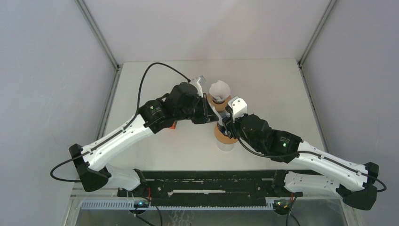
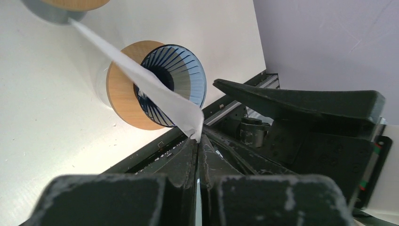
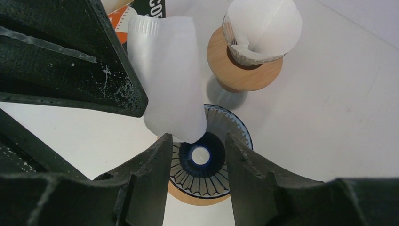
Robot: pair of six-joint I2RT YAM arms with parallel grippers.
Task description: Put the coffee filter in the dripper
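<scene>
A white paper coffee filter (image 2: 155, 92) is pinched at one end by my left gripper, which is shut on it. The filter looks flat and edge-on in the left wrist view. Beneath it stands a clear ribbed dripper (image 3: 200, 181) on a wooden collar (image 2: 124, 101), its inside partly covered by the paper. In the right wrist view the filter (image 3: 171, 80) hangs over the dripper's far left rim. My right gripper is part open above the dripper, and the filter's lower edge shows between its fingertips.
Behind stands a second dripper on a wooden collar (image 3: 251, 75), with a white filter (image 3: 275, 28) inside. An orange and black package (image 3: 123, 23) lies at the back left. The left gripper's dark finger (image 3: 70, 61) is close to the right one. The table's right side (image 1: 282, 103) is clear.
</scene>
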